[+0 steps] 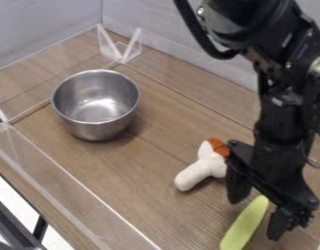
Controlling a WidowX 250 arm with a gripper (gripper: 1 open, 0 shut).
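Note:
My black gripper (260, 201) is low at the right, open, its fingers over the upper end of a yellow-green elongated object (238, 234) on the wooden table. Just left of the gripper lies a white object (198, 174) with an orange end, partly hidden behind the arm. A steel bowl (95, 104) sits at the upper left, well apart from the gripper.
The wooden table (130, 186) is clear in the middle and lower left. Grey walls stand along the back, with white crossed strips (120, 49) near the back left. The table's edge runs along the lower left.

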